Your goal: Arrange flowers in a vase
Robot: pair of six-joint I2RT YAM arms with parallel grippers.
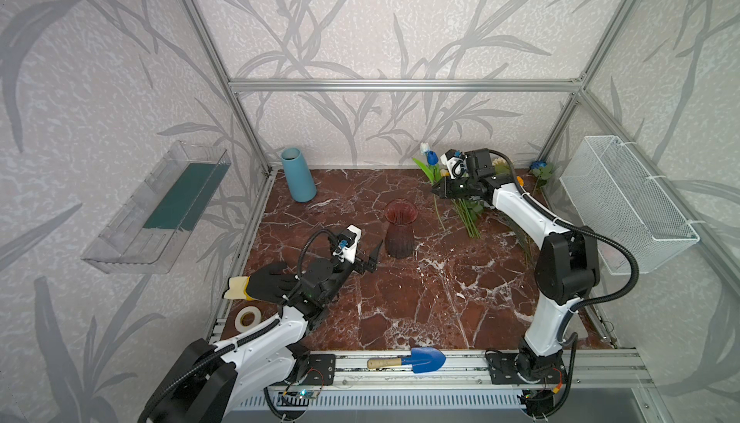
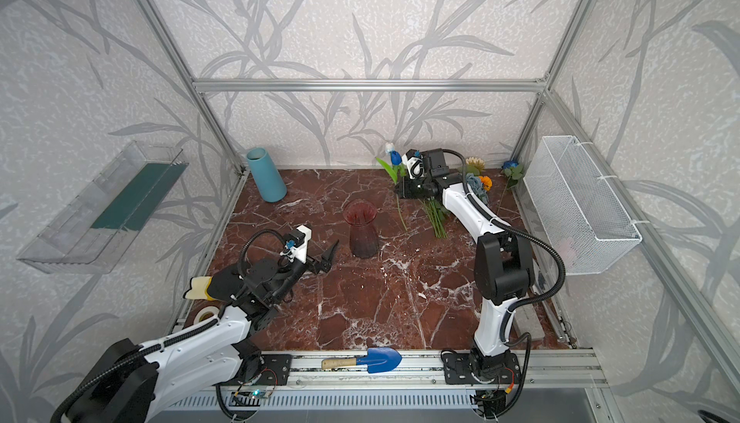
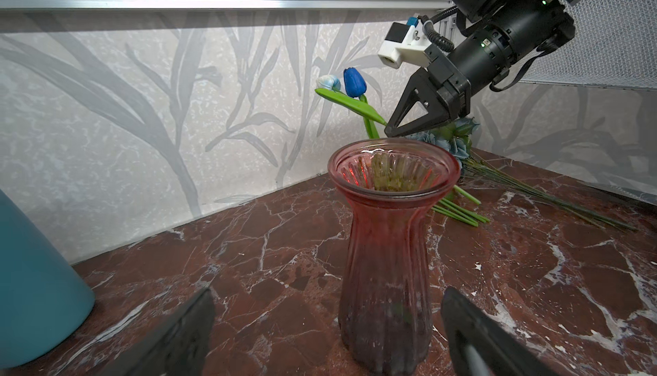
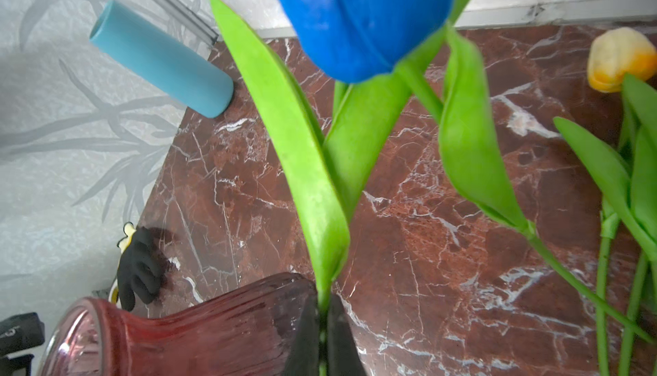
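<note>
The red glass vase (image 1: 400, 234) stands mid-table. Behind it and to the right, my right gripper is shut on a green tulip stem (image 4: 323, 299), holding a white (image 1: 424, 147) tulip upright above the table, with a blue one caught against it, its stem outside the fingers. My left gripper (image 1: 370, 257) is open, low to the left of the vase, with nothing between its blurred fingers in the left wrist view. More flowers (image 2: 434, 217) lie on the right of the table, among them a yellow-orange tulip (image 4: 619, 57).
A teal vase (image 1: 297, 176) stands at the back left. A black glove (image 1: 268, 280) and tape roll (image 1: 246, 319) lie at the left; a blue trowel (image 1: 422, 360) at the front edge. A white mesh basket (image 1: 620, 199) hangs on the right, a clear tray (image 1: 158, 207) on the left.
</note>
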